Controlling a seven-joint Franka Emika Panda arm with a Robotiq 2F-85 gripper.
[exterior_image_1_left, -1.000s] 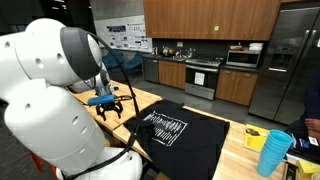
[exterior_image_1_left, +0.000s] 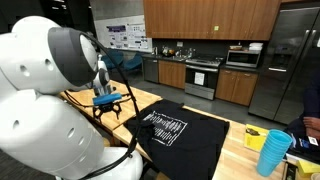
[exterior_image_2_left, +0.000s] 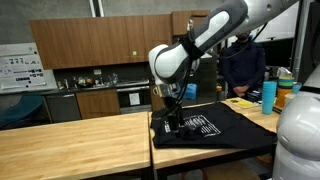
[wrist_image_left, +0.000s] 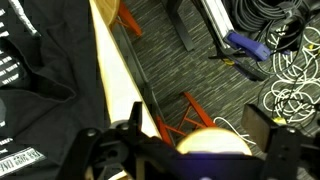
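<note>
A black cloth with white print, seemingly a T-shirt (exterior_image_1_left: 185, 135), lies spread over the wooden table, with folds at its near left part. The same cloth (exterior_image_2_left: 210, 125) shows beyond the arm in exterior view 2, and part of it (wrist_image_left: 60, 100) fills the left of the wrist view. My gripper is open, its dark fingertips wide apart and nothing held between them. It hangs beside the cloth, over the table's edge, with floor beneath in the wrist view.
A stack of blue cups (exterior_image_1_left: 272, 152) stands on the table's right, near a yellow item (exterior_image_1_left: 256, 137). Below the edge are coiled cables (wrist_image_left: 290, 75) and a pale round seat-like top (wrist_image_left: 215, 142). Bare tabletop (exterior_image_2_left: 75, 150) stretches left.
My arm has shifted slightly, its gripper end moving a little to the right in exterior view 1. The cloth and the cups look unmoved.
</note>
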